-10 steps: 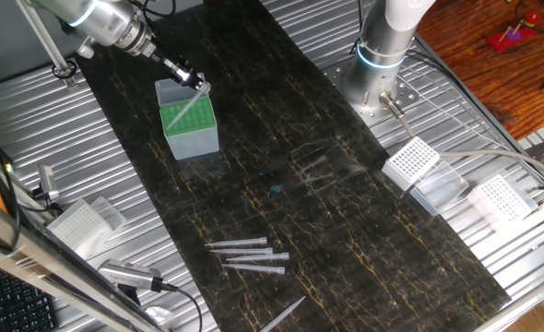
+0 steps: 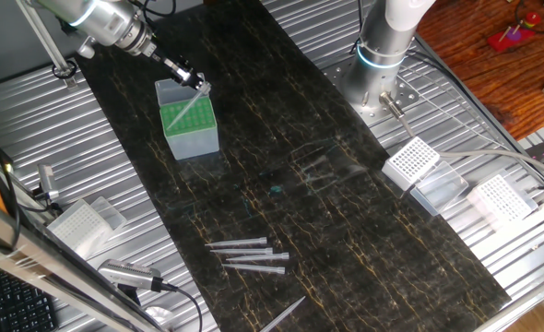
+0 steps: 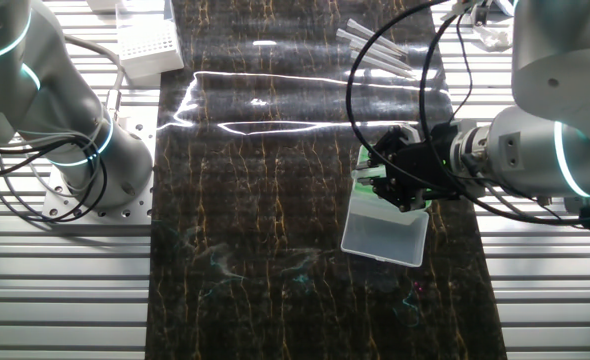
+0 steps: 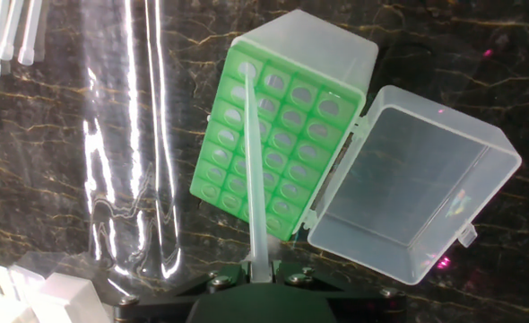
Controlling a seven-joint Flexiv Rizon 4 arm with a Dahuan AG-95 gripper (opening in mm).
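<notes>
My gripper is shut on the wide end of a long pale pipette tip (image 4: pixel 254 161). The tip slants across the green-topped rack box (image 4: pixel 282 170), its narrow end over a corner hole; whether it enters that hole I cannot tell. In exterior view 1 the box (image 2: pixel 192 141) stands at the upper left of the dark mat, and the gripper (image 2: pixel 203 85) is above its lid side. The clear lid (image 4: pixel 417 184) hangs open beside the green top. From exterior view 2, the arm covers much of the green surface, while the lid (image 3: pixel 383 235) shows plainly.
Several loose tips (image 2: pixel 249 256) lie on the mat (image 2: pixel 281 175), with another tip (image 2: pixel 283 314) near the front edge. White racks (image 2: pixel 411 162) stand at the right, another rack (image 2: pixel 80 228) at the left. Another arm's base (image 2: pixel 373 88) is at the back right. The mat's middle is clear.
</notes>
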